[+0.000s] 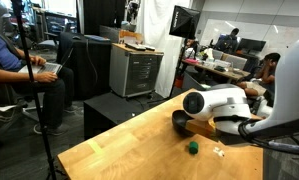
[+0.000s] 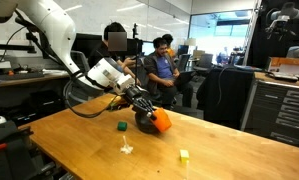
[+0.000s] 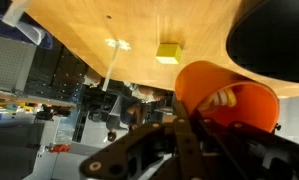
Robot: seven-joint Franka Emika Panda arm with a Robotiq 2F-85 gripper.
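An orange cup [image 2: 162, 121] is tilted beside the rim of a black bowl [image 2: 144, 124], with my gripper [image 2: 152, 111] shut on it. In the wrist view, the orange cup [image 3: 194, 84] fills the lower right, and something yellowish shows inside it. The black bowl [image 3: 274, 45] lies at the upper right of that view. In exterior view 1 my arm covers much of the bowl [image 1: 179, 118]. My fingertips are hard to make out in every view.
On the wooden table are a yellow block [image 2: 184, 156], a green object [image 2: 122, 126] and a white object [image 2: 127, 148]. The table's right side [image 2: 229, 135] is clear. People sit behind the table.
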